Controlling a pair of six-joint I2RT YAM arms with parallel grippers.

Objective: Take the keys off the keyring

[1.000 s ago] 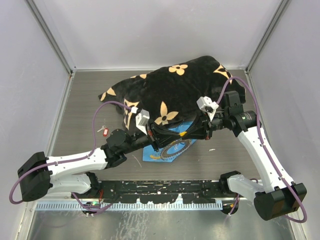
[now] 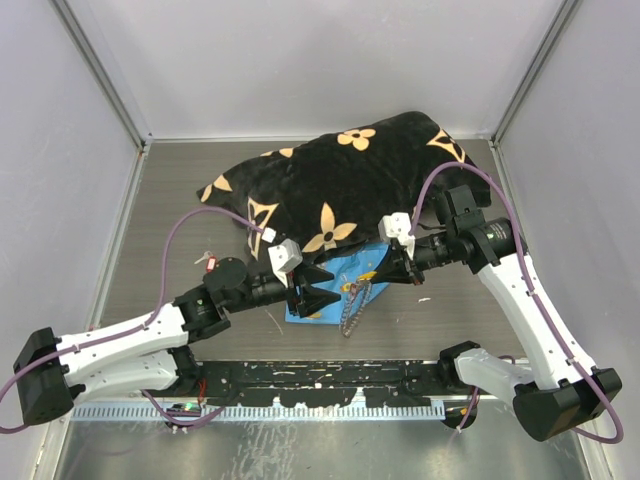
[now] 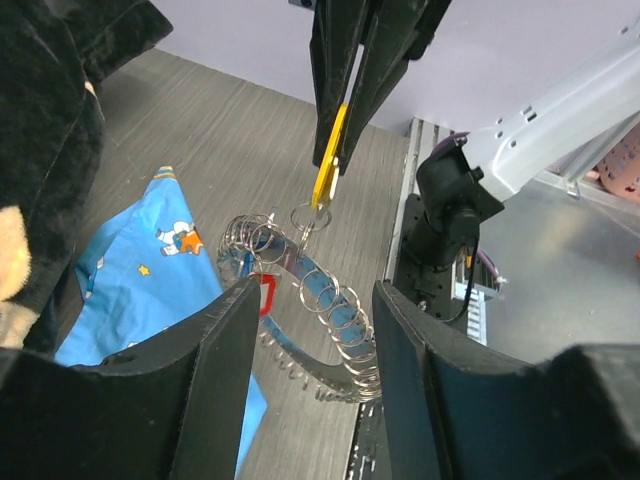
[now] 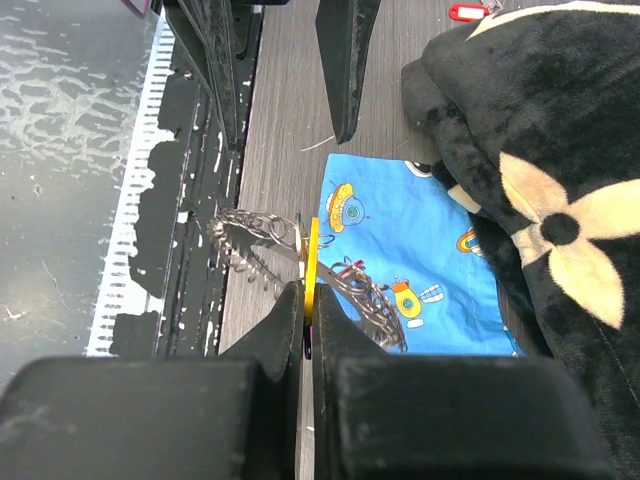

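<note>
My right gripper is shut on a yellow tag or key [image 3: 330,155], with a silvery piece beside it and a ring below. From it hangs the looped keyring chain [image 2: 350,312] [image 4: 385,322], carrying many small rings and a red piece [image 3: 268,293], over the blue patterned cloth [image 2: 315,312]. My left gripper [image 2: 310,290] is left of the chain, its fingers apart with nothing between them; in the right wrist view they stand above and beyond the chain.
A dark flowered plush blanket [image 2: 320,190] covers the back of the table. A small red tag lies on the left side. Wooden table [image 2: 150,260] shows at both sides.
My left gripper has backed off to the left from the right one and opened. The right gripper has moved slightly right, and the chain now hangs lower and more upright beneath it.
</note>
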